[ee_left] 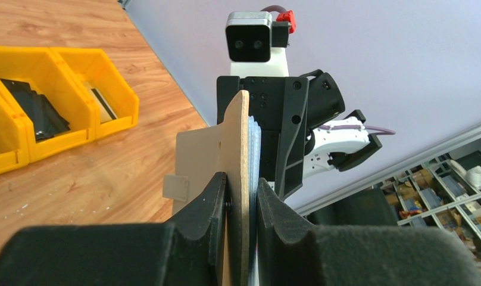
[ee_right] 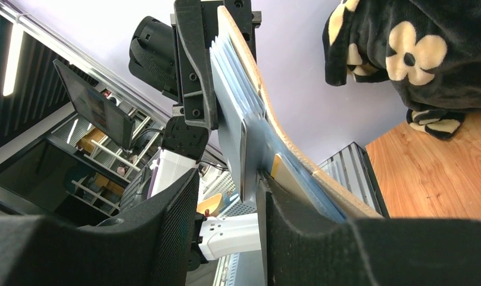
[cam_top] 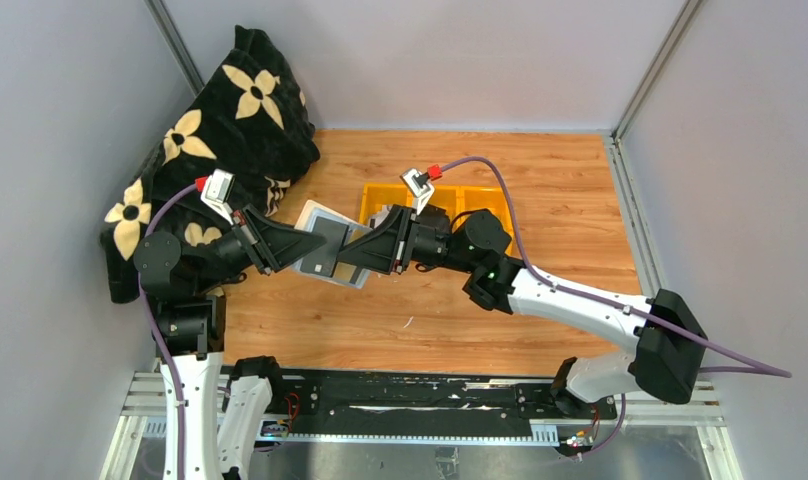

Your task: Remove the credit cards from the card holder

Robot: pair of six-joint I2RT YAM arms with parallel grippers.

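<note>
The card holder (cam_top: 330,245), beige with clear blue sleeves and cards, is raised between both grippers. In the left wrist view it stands edge-on, my left gripper shut on it. My right gripper is open at the card side; in the right wrist view a grey card (ee_right: 229,131) and a yellowish card (ee_right: 289,182) show in the sleeves close over its fingertips. From above, its fingertips overlap the holder's right part, hiding some of it.
Yellow bins (ee_left: 110,89) holding dark items stand behind on the wooden table (cam_top: 410,330). A black flowered cloth (cam_top: 210,130) fills the back left. The front of the table is clear.
</note>
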